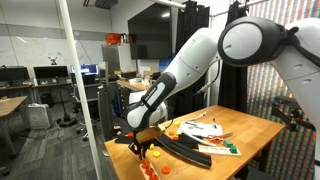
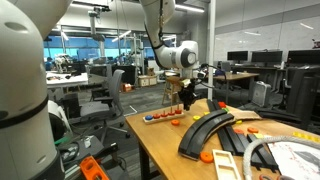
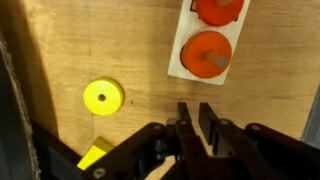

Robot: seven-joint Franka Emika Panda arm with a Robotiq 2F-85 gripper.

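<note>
A pale board with red discs on its pegs [image 3: 207, 54] lies at the top of the wrist view, just ahead of my fingertips. Closest to me on it sits a red disc [image 3: 206, 54] around a light peg, with another red disc [image 3: 218, 8] beyond. My gripper has its fingers drawn close together, a narrow gap between the tips. Nothing is clearly visible in that gap. In exterior view 2 the gripper [image 2: 187, 101] hangs at the far end of the board's row of red pieces [image 2: 165, 114].
A yellow disc [image 3: 103, 97] and a yellow block [image 3: 95, 152] lie left of the gripper in the wrist view. A dark curved part [image 2: 205, 130] and a light tray [image 2: 227, 165] occupy the table's right side. Bare wood [image 2: 160, 145] shows in front of the board.
</note>
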